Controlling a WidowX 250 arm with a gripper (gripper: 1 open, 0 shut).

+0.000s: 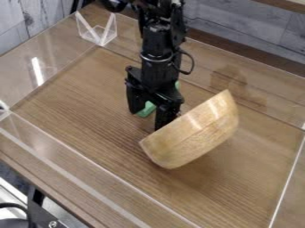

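A black robot arm (161,49) reaches down from the top centre to my gripper (152,109), which is at the middle of the wooden table. A small green object (146,110) is partly hidden behind the gripper. A tan wooden bowl (191,134) is tipped steeply on its side at the right of the gripper, right against it, with its inside mostly out of view. The fingertips are too dark and overlapped to make out clearly.
The table (71,116) is clear to the left and at the lower right. Side walls edge the table at the back and right. Black cables lie at the bottom-left corner.
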